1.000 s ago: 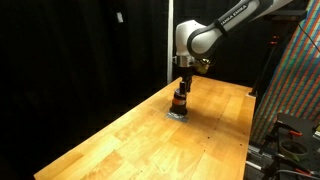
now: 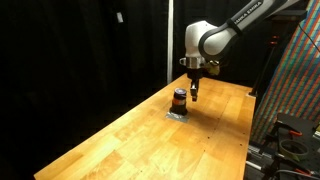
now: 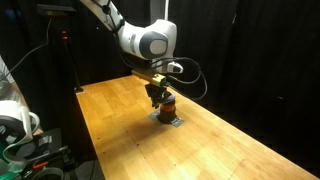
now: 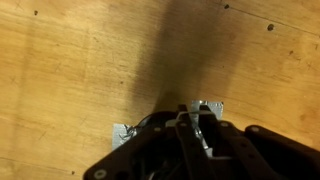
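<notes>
A dark, upright cylinder [image 2: 179,98] with a reddish-orange band [image 3: 168,108] stands on the wooden table. Silvery material [image 3: 178,122] shows around its base. Just to the right of the cylinder in exterior view 1, the black gripper [image 2: 194,94] points down from the white arm [image 2: 205,42]. Exterior view 2 has the gripper [image 3: 155,99] at the cylinder's left, close to its top. In the wrist view the fingers are dark and hard to make out over a black round shape, with silvery patches [image 4: 208,108] beside it. The fingers are slightly apart.
The wooden tabletop [image 2: 130,145] is wide and bare toward the front and left in exterior view 1. Black curtains [image 2: 80,60] hang behind it. A dark stand [image 2: 292,148] is off the table's right edge.
In exterior view 1 the gripper has moved from close by the cylinder's top to the right and lower in the picture. The cylinder has stayed in about the same place.
</notes>
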